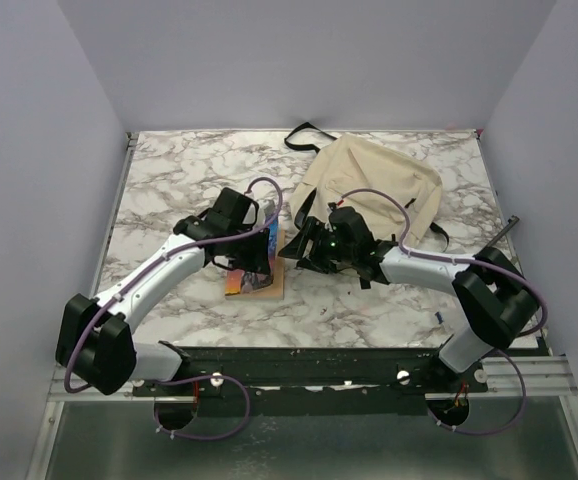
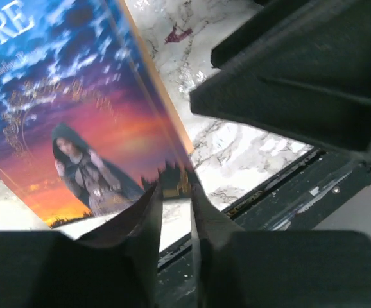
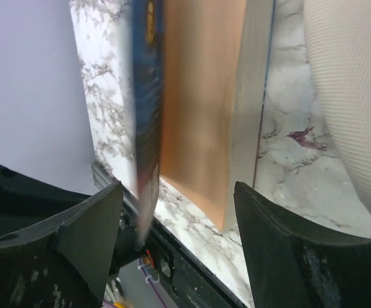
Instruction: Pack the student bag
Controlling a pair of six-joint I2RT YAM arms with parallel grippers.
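A book with a sunset cover and hooded figure (image 2: 89, 115) lies by my left gripper (image 1: 261, 262), whose fingertips (image 2: 148, 205) are slightly apart near the book's lower edge. A plain tan inside page shows beneath its raised cover. My right gripper (image 1: 307, 243) stands open beside the book, its fingers either side of the blurred upright book edge and near the pale page block (image 3: 243, 141). Whether the left fingers pinch the book is unclear. The cream bag (image 1: 369, 170) lies behind the right arm.
The bag's black strap (image 1: 309, 135) reaches to the back. Bare marble (image 1: 149, 180) is free at the back left and along the front. A metal object (image 1: 504, 235) lies at the right edge.
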